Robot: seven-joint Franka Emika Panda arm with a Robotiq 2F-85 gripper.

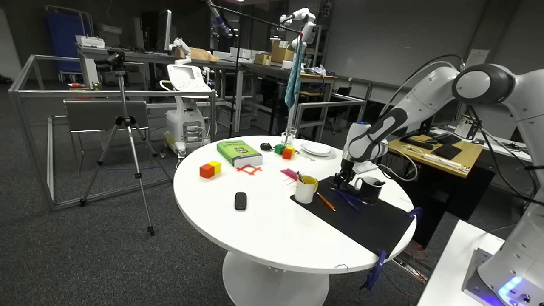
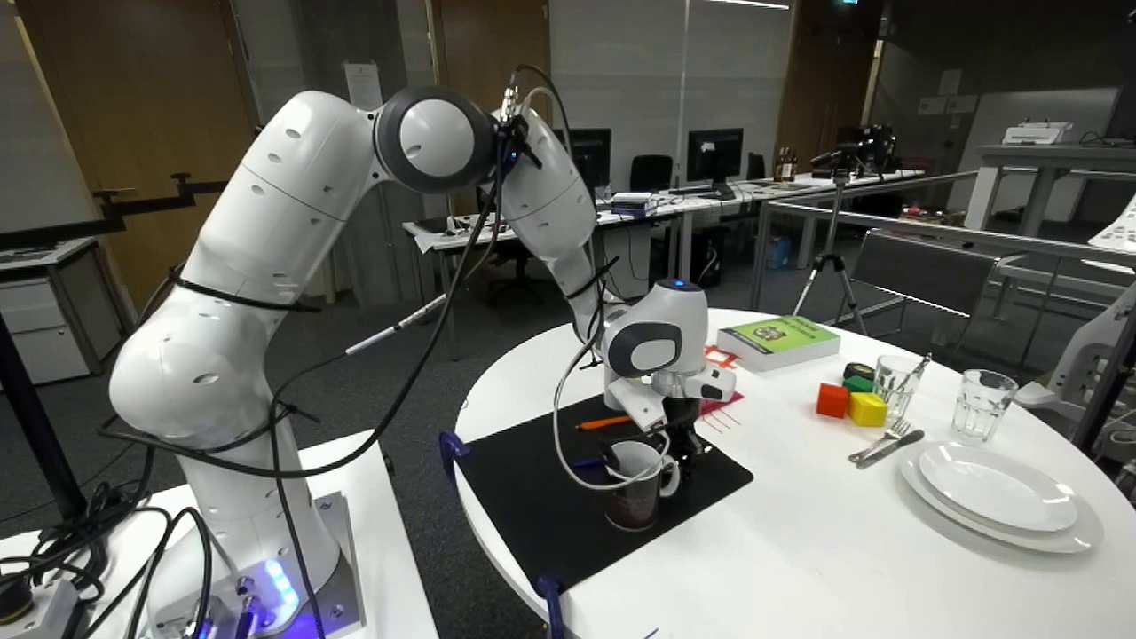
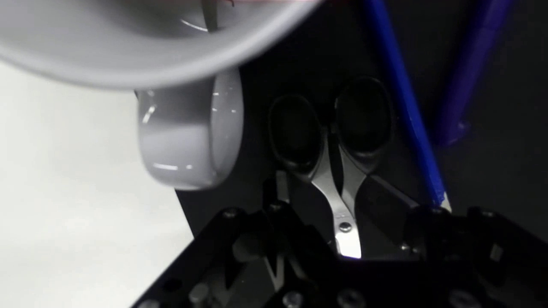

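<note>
A pair of scissors (image 3: 345, 205) with black handles lies on the black mat (image 1: 367, 227), seen in the wrist view. My gripper is low over the mat, its fingers part-way apart on either side of the scissors' metal section. Dark gaps show between the scissors and the fingers. The blade tips are hidden behind the gripper body. In exterior view 2 the gripper (image 2: 690, 453) points down just behind a dark mug (image 2: 635, 500), and its fingers are hard to make out there.
The mug's handle (image 3: 192, 138) is close on the wrist view's left; a blue pencil (image 3: 411, 110) and a purple pen (image 3: 470, 77) lie to the right. A yellow-handled white mug (image 1: 305, 189) and an orange pencil (image 1: 326, 201) share the mat. White tabletop (image 1: 275, 232) with a book, coloured blocks, plates and other things on it lies beyond.
</note>
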